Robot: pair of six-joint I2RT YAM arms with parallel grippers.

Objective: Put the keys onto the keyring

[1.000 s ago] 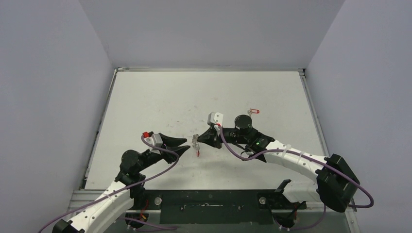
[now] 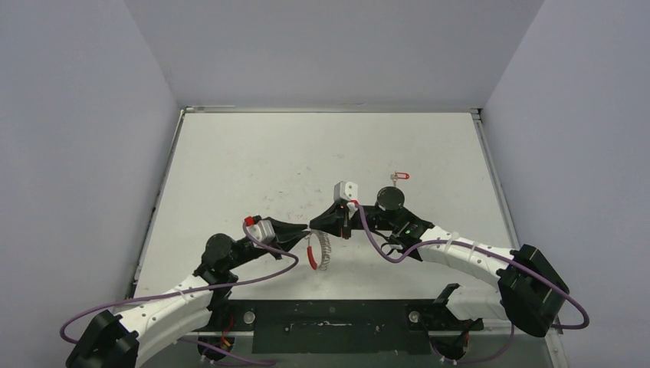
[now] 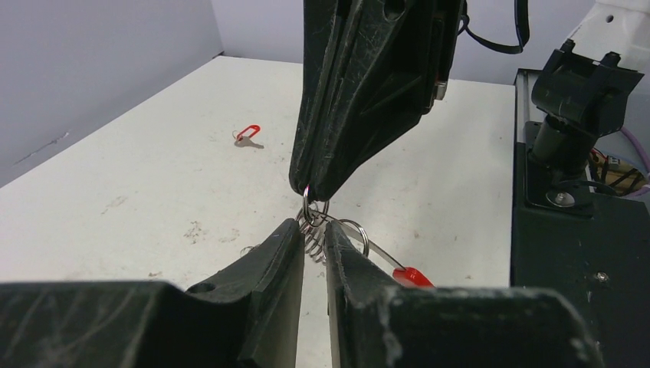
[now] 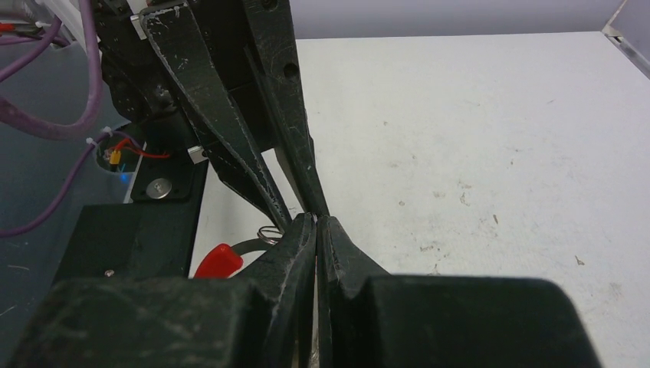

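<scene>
My right gripper [image 2: 314, 225] is shut on a metal ring [image 3: 306, 198] of the keyring. A row of small wire rings on a metal hoop with a red cover [image 2: 312, 257] [image 3: 414, 277] [image 4: 218, 261] hangs below. My left gripper [image 2: 305, 228] meets the right fingertips, its fingers part open with a narrow gap around the ring's lower part; whether it touches the ring is unclear. A key [image 3: 249, 142] with a red tag [image 2: 402, 175] lies on the table behind the right arm.
The white table [image 2: 253, 153] is clear across its back and left. Dark mounting plates [image 2: 341, 330] run along the front edge, and grey walls surround the sides and back.
My left gripper has moved right to meet the right one and its fingers have drawn closer together. The hanging small rings and red-sleeved metal hoop have swung toward the front and more into view.
</scene>
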